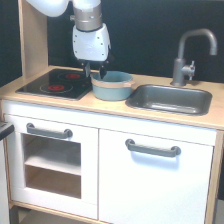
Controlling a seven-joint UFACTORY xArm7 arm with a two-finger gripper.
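A blue-grey pot (114,91) with a light brown rim stands on the wooden counter between the stove and the sink, in the camera view. My gripper (96,72) reaches down from above at the pot's left back rim. Its dark fingers are small and blurred here. Whether they touch or hold the rim cannot be made out.
Left of the pot lies a black stovetop (55,84) with reddish burner marks. The sink (170,98) with a dark faucet (184,62) is to the right. Below are an open-fronted oven compartment (52,166) and a white cabinet door (150,180).
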